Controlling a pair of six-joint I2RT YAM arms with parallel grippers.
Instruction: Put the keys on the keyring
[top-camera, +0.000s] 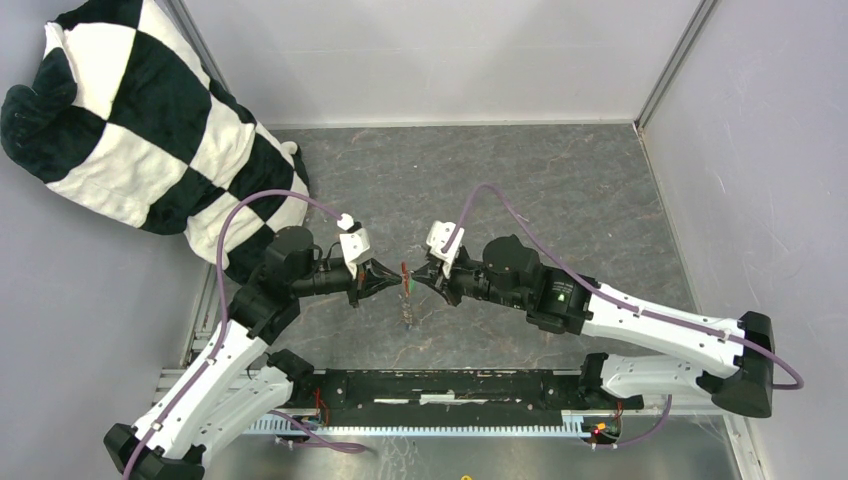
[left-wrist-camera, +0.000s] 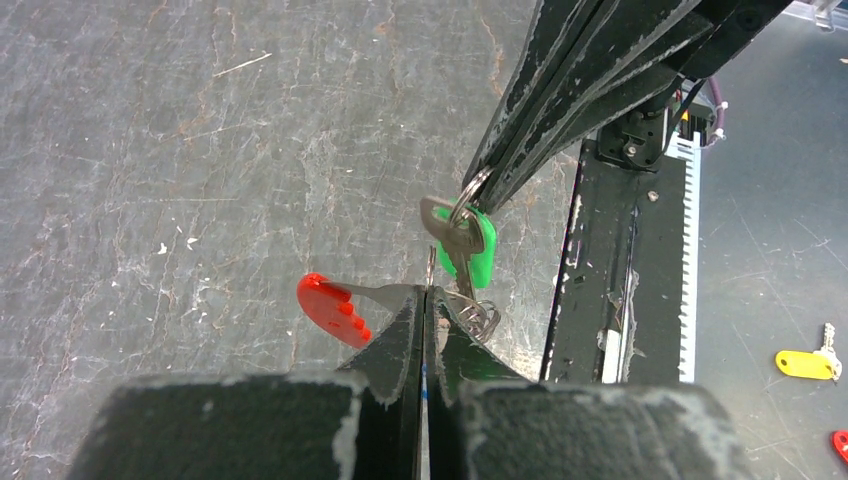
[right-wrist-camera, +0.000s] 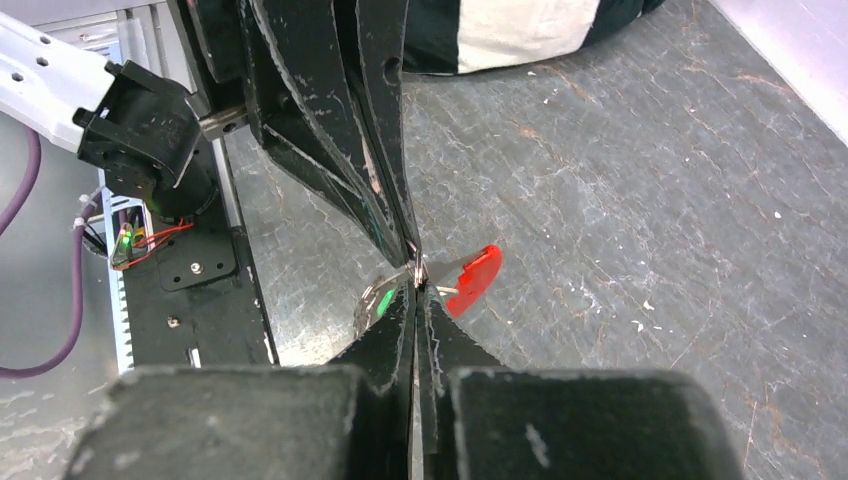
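Thin metal of the keyring (left-wrist-camera: 432, 266) stands up from the tips of my left gripper (top-camera: 401, 279), which is shut on it. A red-headed key (left-wrist-camera: 334, 310) sticks out to one side there, and a short chain (left-wrist-camera: 481, 320) hangs below. My right gripper (top-camera: 415, 272) is close by on the right, shut on a small metal ring (left-wrist-camera: 472, 190) from which a green-headed key (left-wrist-camera: 481, 250) hangs. In the right wrist view the two sets of fingertips nearly meet, and the green key is mostly hidden. Whether the two rings touch, I cannot tell.
A yellow key (left-wrist-camera: 803, 364) and part of a red one (left-wrist-camera: 841, 446) lie on the metal surface beyond the black rail (top-camera: 440, 400). A checkered cushion (top-camera: 150, 110) fills the back left. The grey floor (top-camera: 520, 180) behind the arms is clear.
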